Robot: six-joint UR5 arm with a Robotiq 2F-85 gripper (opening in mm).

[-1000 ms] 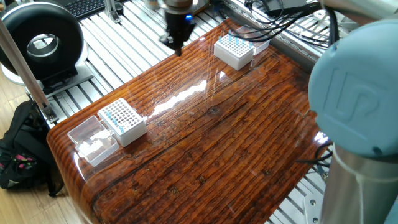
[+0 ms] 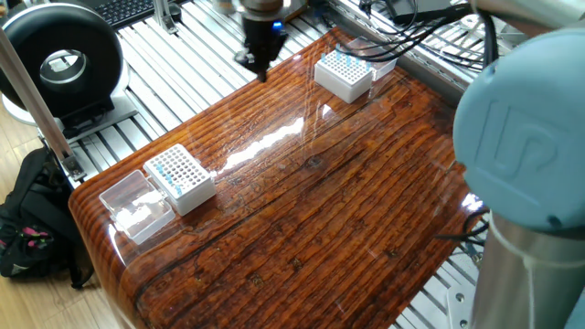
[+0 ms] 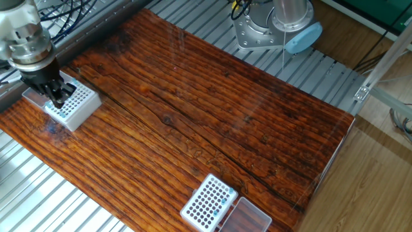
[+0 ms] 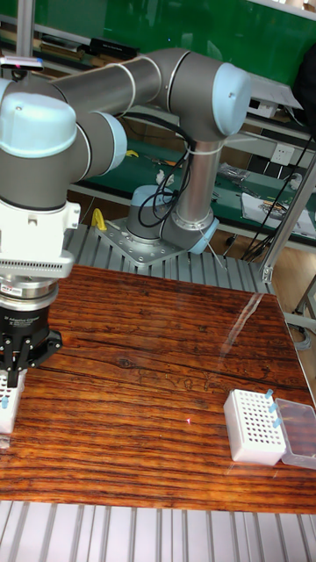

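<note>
My gripper (image 2: 262, 78) is black and points downward, above the table's edge in exterior view 1. Beside it in that view stands a white tube rack (image 2: 343, 77), with blue pieces along its top. From exterior view 2, the gripper (image 3: 59, 102) overlaps this rack (image 3: 78, 111). In exterior view 3 the gripper (image 4: 14, 375) hangs at the left edge, in front of part of the rack (image 4: 8, 412). A second white rack (image 2: 190, 194), holding a few blue pieces, sits far from the gripper. The finger gap cannot be made out.
A clear open lid lies beside the second rack, and another lid (image 3: 35, 96) adjoins the rack near the gripper. The glossy brown wooden tabletop (image 3: 193, 96) is bare between the racks. Black cables (image 2: 430, 37) run behind the near rack.
</note>
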